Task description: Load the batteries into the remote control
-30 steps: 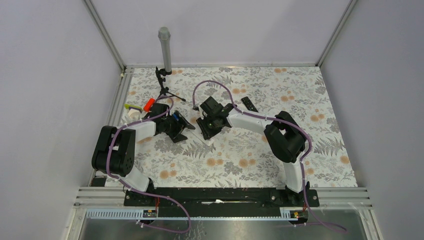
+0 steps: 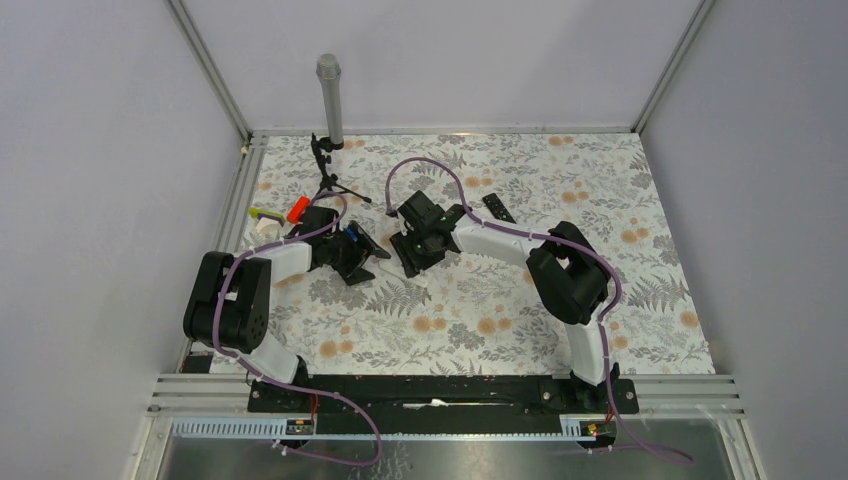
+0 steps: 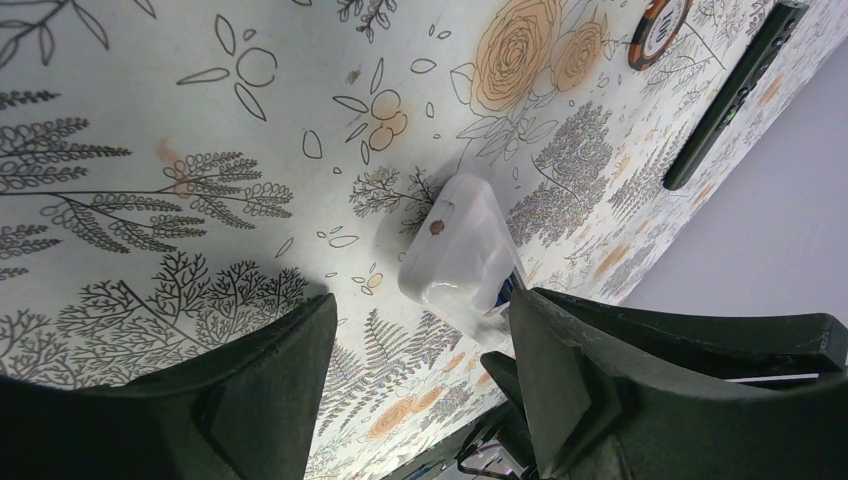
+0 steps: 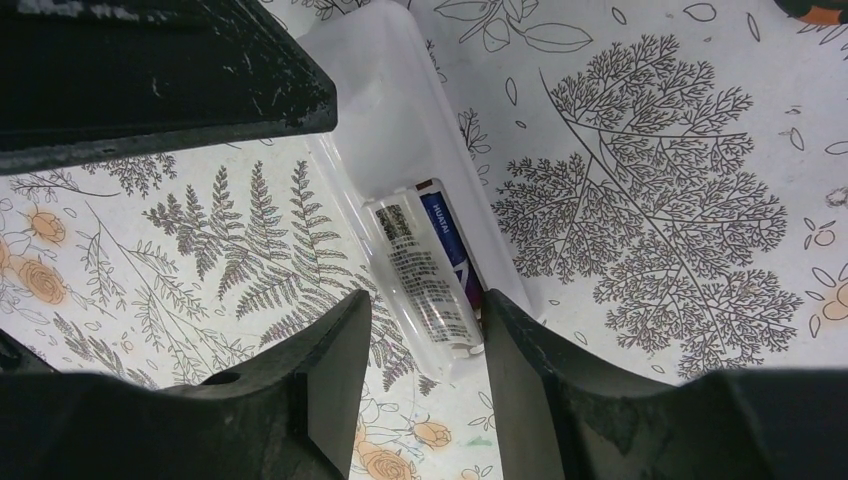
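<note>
A white remote control [image 4: 365, 85] lies back up on the patterned cloth, its battery bay uncovered. A silver printed battery [image 4: 425, 270] and a dark blue one [image 4: 447, 230] lie side by side at the bay; how fully the silver one is seated I cannot tell. My right gripper is open over them, one finger [image 4: 505, 325] close beside the silver battery, the other apart from it. In the left wrist view the remote's white end [image 3: 460, 245] shows between the spread fingers of my open left gripper; contact is not clear.
A black bar-shaped object [image 2: 498, 208] lies behind the right arm. A small tripod [image 2: 328, 178], a red item [image 2: 298, 209] and a yellow-green item [image 2: 266, 214] stand at the left. A round chip [image 3: 658, 32] lies nearby. The cloth's right side is mostly free.
The right gripper has shifted very slightly to the left and its fingers stand a little differently. The left arm looks unmoved.
</note>
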